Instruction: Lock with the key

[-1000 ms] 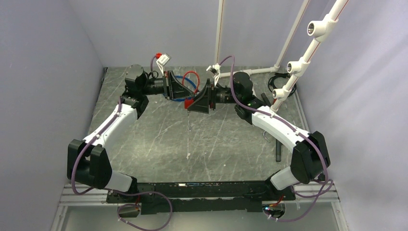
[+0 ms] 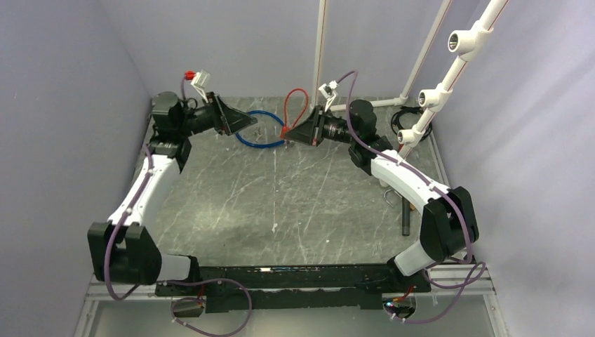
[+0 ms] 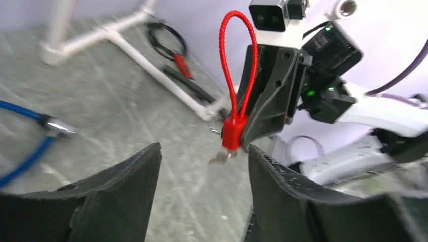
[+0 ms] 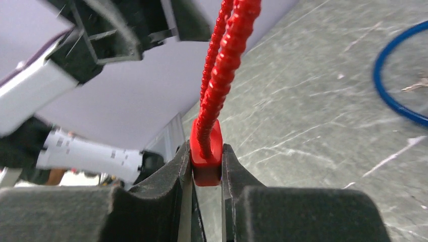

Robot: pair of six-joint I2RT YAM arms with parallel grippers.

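A red padlock with a red cable shackle (image 2: 295, 105) is pinched in my right gripper (image 2: 285, 134), above the table's middle. The right wrist view shows the red padlock (image 4: 207, 169) between the fingertips. In the left wrist view a small metal key (image 3: 222, 157), blurred, sticks out below the padlock. My left gripper (image 2: 254, 121) stands apart to the left; its fingers (image 3: 136, 176) are spread with nothing between them. On the table behind lies a blue cable loop (image 2: 259, 145), with a metal lock piece (image 3: 60, 126) on it.
A small metallic object (image 4: 418, 84) lies inside the blue loop. White pipes (image 2: 379, 104) run along the back and right. A black coiled cable (image 2: 403, 119) and a dark-handled tool (image 2: 405, 217) lie at the right. The table's front middle is clear.
The left gripper has drawn back leftward from the red padlock, which it was close to before. The right gripper has shifted slightly right and up in the view, carrying the red padlock.
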